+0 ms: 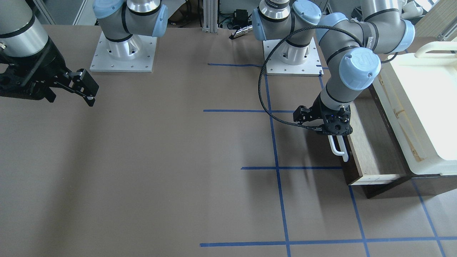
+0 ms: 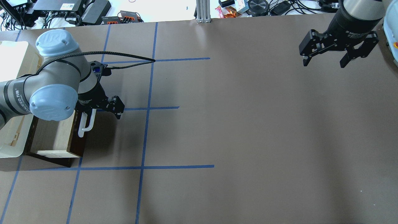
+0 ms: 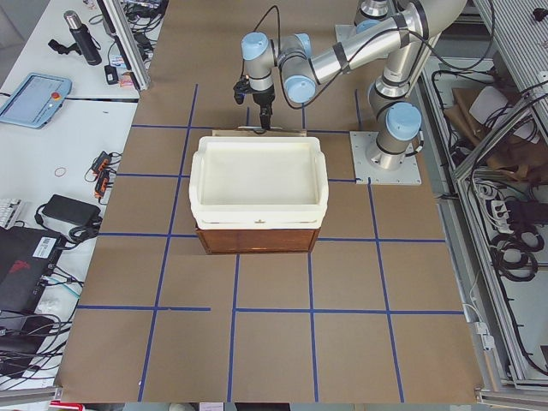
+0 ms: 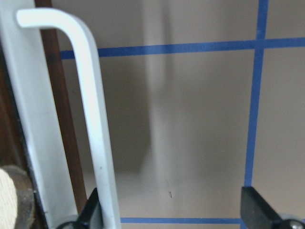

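Observation:
A wooden box with a dark front has an open drawer with a white bar handle; a white tray sits on top. My gripper is directly over the handle. In the left wrist view the handle runs vertically along the left, against one fingertip, with the other fingertip apart at lower right over bare floor. The fingers stand open.
Other arms stand at the back and side, one black gripper across from me. The taped floor between is clear. Cables and devices lie along the far edge.

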